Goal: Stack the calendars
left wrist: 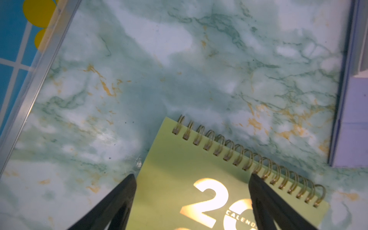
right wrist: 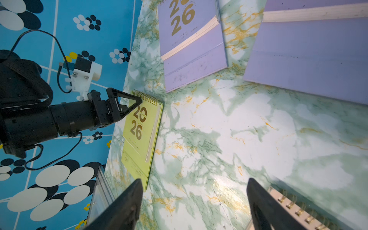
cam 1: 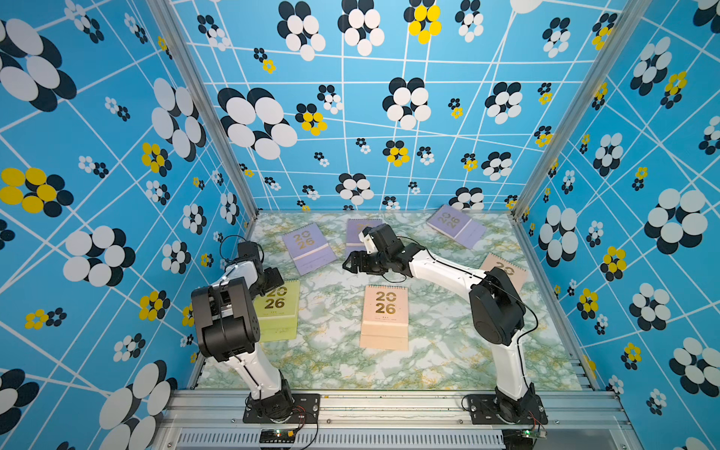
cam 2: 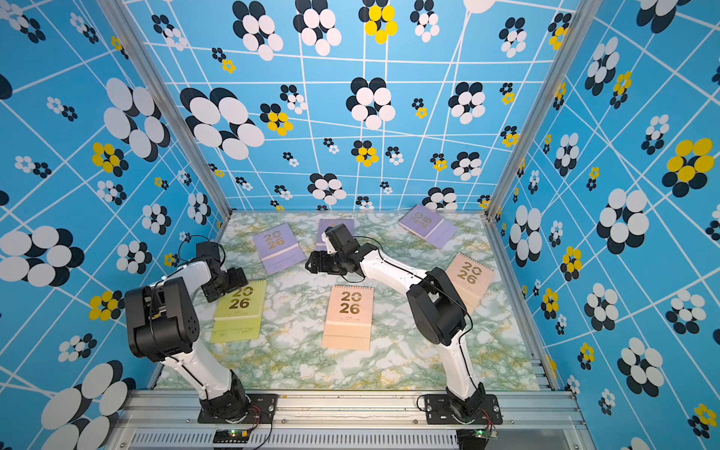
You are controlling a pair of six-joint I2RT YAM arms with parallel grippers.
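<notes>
A green-yellow calendar (cam 1: 275,318) lies at the left, with my left gripper (cam 2: 234,276) low over its spiral top end; in the left wrist view the fingers stand apart, nothing seen held between them. A peach calendar (cam 1: 384,322) lies at front centre, another (cam 2: 468,277) at the right. Three purple calendars (cam 1: 307,247) lie along the back, the middle one (right wrist: 306,53) partly hidden by my right arm, another (cam 1: 453,223) at back right. My right gripper (cam 2: 315,261) hangs at the centre, above bare table between peach and purple calendars, open and empty.
The marble table (cam 1: 450,360) is bounded by patterned walls and metal rails. Bare patches lie at the front and between the calendars.
</notes>
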